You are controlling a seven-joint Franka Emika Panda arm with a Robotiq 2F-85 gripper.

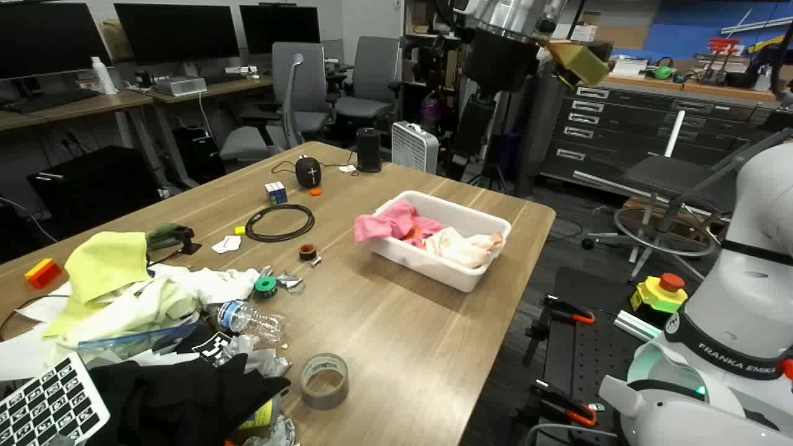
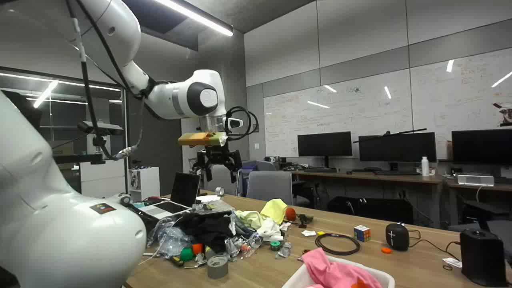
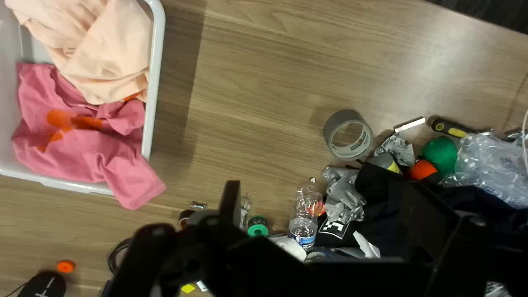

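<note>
High above the table, my gripper (image 2: 221,173) stands open and holds nothing; its fingers are spread in the wrist view too. On the table, a white bin (image 1: 421,265) contains a pink cloth (image 1: 395,223) and a peach cloth (image 1: 462,246). One end of the pink cloth hangs over the bin's rim in the wrist view. A roll of grey tape (image 3: 348,150) lies on bare wood apart from the bin. Near it, a clear plastic bottle (image 3: 302,223) lies on its side, and a black cloth (image 1: 186,399) sits in the pile.
A cluttered heap with a yellow cloth (image 1: 106,261), white cloth and wrappers covers one end of the table. A coiled black cable (image 1: 279,237), a puzzle cube (image 1: 276,194) and two dark speakers stand farther back. Bare wood lies between the bin and the grey tape.
</note>
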